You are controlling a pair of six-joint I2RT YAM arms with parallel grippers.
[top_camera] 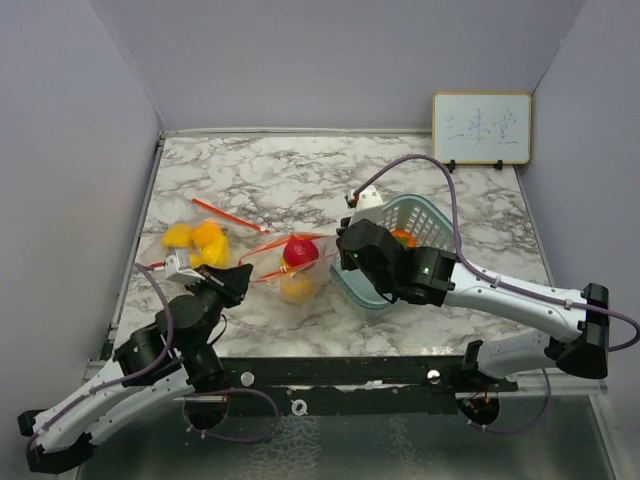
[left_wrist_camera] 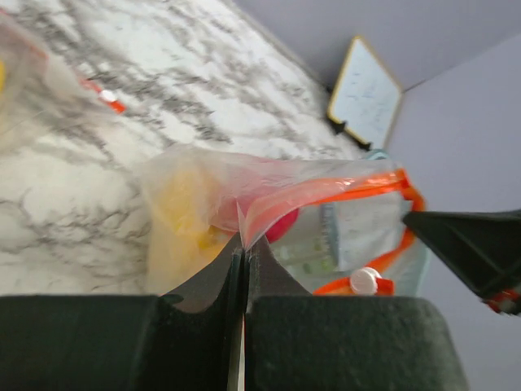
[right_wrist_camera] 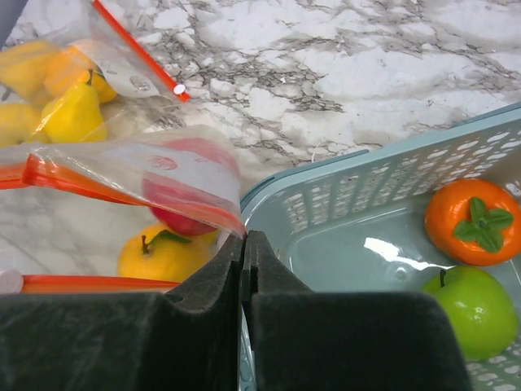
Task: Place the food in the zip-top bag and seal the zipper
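Note:
A clear bag with orange zipper edges, holding a red fruit and yellow fruit, is stretched between my grippers. My left gripper is shut on the bag's left edge, visible in the left wrist view. My right gripper is shut on its right end, where the film gathers at the fingertips. A second zip bag with yellow fruit lies to the left.
A teal basket holds a persimmon and a green fruit at right. A whiteboard stands at the back right. Bare marble shows behind the bags.

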